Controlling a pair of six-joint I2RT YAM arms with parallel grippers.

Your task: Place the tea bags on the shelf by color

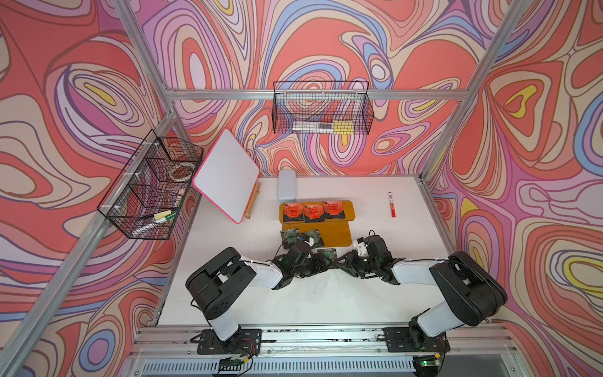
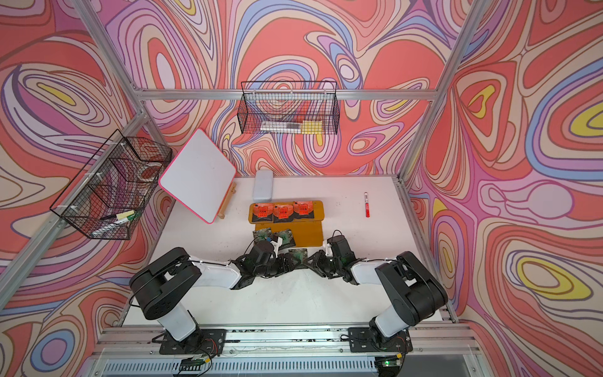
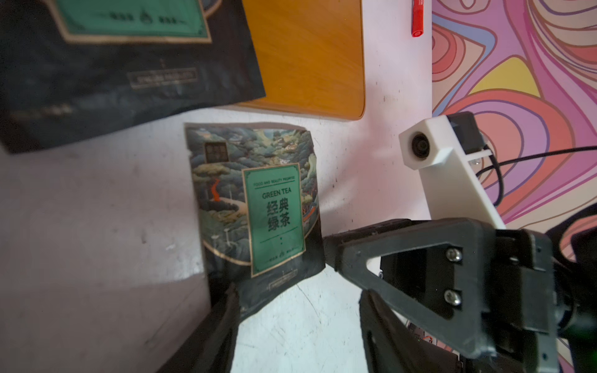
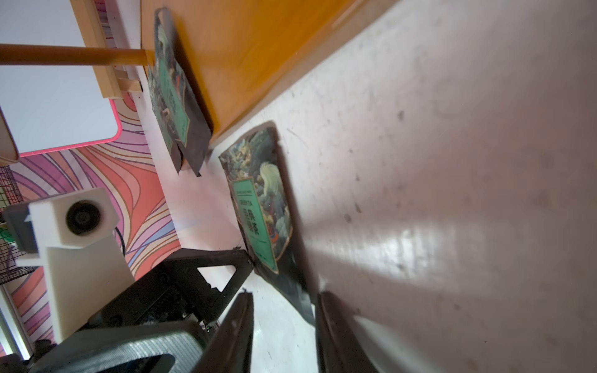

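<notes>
A green tea bag (image 3: 273, 217) lies on the table in front of the orange wooden shelf (image 1: 336, 232). Two more green bags (image 4: 177, 112) are on the shelf's lower tier; three red bags (image 1: 314, 213) stand on the upper tier. My left gripper (image 1: 321, 267) is low at the loose bag's left edge; in the left wrist view its fingertips frame the bag's near part, but what lies between them is unclear. My right gripper is at the bag's right edge, fingers apart, its tips close to or touching the bag's corner.
A tilted whiteboard (image 1: 226, 176) stands at left, a pale case (image 1: 286, 184) behind the shelf, a red marker (image 1: 391, 204) at back right. Wire baskets hang on the back and left frames. The table's front and right areas are otherwise clear.
</notes>
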